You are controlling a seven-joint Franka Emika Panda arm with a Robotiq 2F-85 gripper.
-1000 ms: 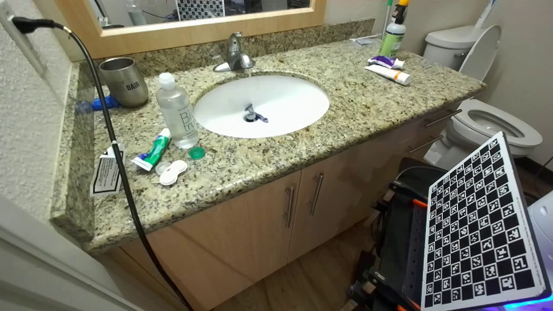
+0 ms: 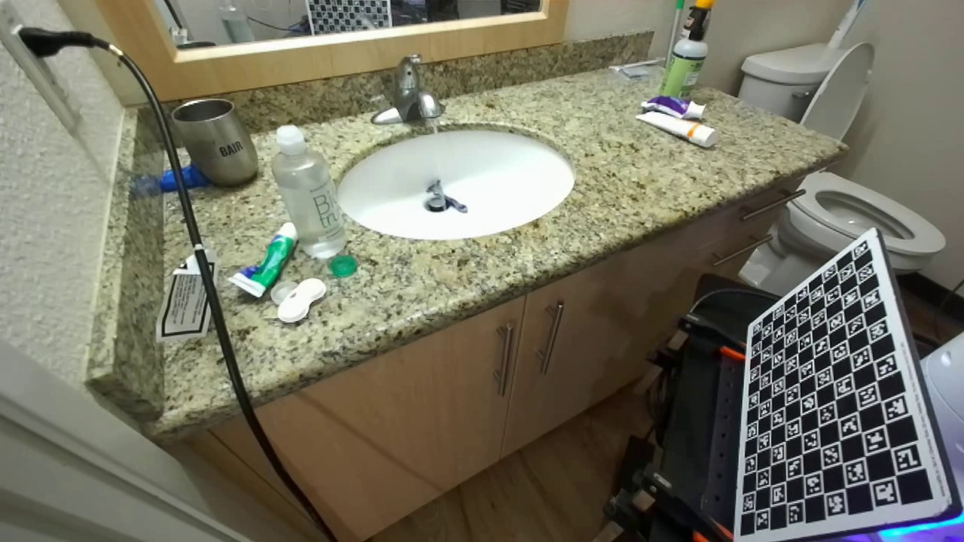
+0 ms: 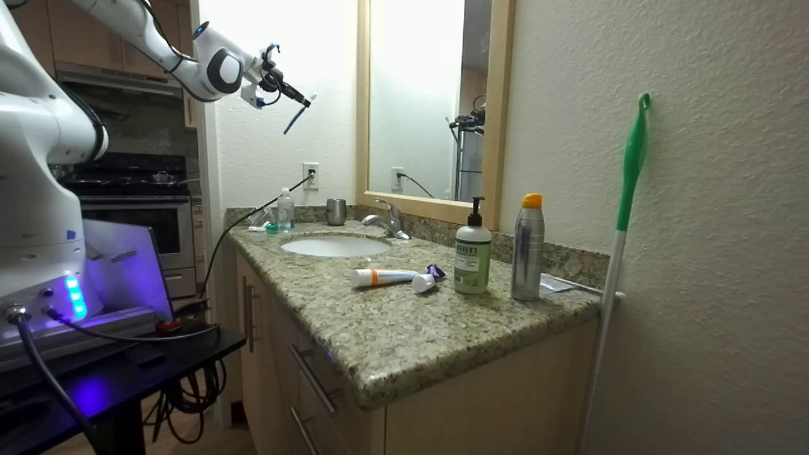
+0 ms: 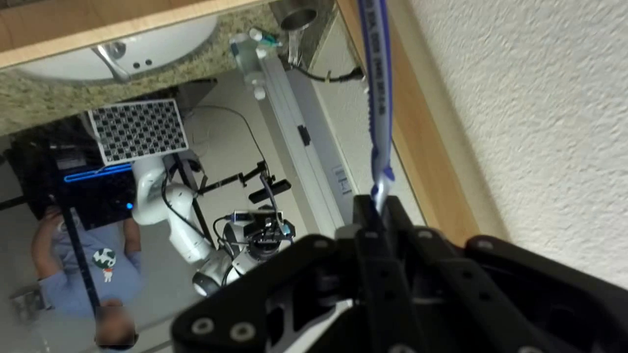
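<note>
High above the counter's far end, in exterior view 2, my gripper (image 3: 306, 102) is shut on a slim blue-and-clear stick (image 3: 295, 120) that slants downward. In the wrist view the gripper pinches one end of this stick (image 4: 379, 88), which has blue edges and printed lettering; its other end runs out of the frame. I cannot tell exactly what it is. Exterior view 1 does not show the gripper. There, a steel mug (image 2: 215, 144) stands upright near the left wall, with a blue tube (image 2: 184, 178) lying beside it.
A clear bottle (image 2: 309, 194), green-white tube (image 2: 271, 260) and lens case (image 2: 302, 299) sit left of the sink (image 2: 533, 181). Across the counter's left end runs a black cable (image 2: 185, 199). The wooden mirror frame (image 4: 432, 159) and wall (image 4: 547, 117) are close to the gripper.
A faint pale streak shows below the faucet spout now; I cannot tell for sure whether it is water. The objects on the counter have not moved.
</note>
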